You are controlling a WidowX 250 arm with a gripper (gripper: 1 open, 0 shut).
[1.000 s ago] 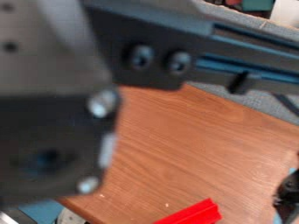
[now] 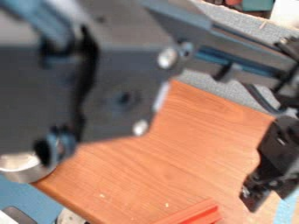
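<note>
The dark grey body of the robot arm fills the upper left of the camera view, blurred and close to the lens. At the right edge a black mechanism (image 2: 271, 162), likely the gripper end, hangs over the wooden board; its fingers are not clear. A red object (image 2: 193, 215) lies at the bottom edge of the wooden board (image 2: 158, 162), partly out of frame.
A silver round container (image 2: 21, 168) sits at the board's left edge, partly hidden by the arm. Blue surface (image 2: 35, 201) shows at the lower left, grey fabric (image 2: 228, 87) behind the board. The board's middle is clear.
The arm body has shifted up and right since about a second ago, uncovering more of the board and the silver container. The black mechanism at the right has come further into view.
</note>
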